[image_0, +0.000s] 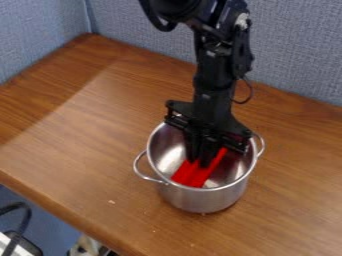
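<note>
My black gripper (205, 140) reaches down into a steel pot (201, 197) with two wire handles, on the wooden table. A red object (194, 173) lies inside the pot, under the fingertips. The gripper's black parts blend together, so whether it is open or shut, and whether it holds the red object, is unclear.
The wooden table (80, 110) is clear to the left, right and front of the pot. Grey padded walls (294, 50) stand behind. At the lower left, beyond the table's edge, are cables and some hardware.
</note>
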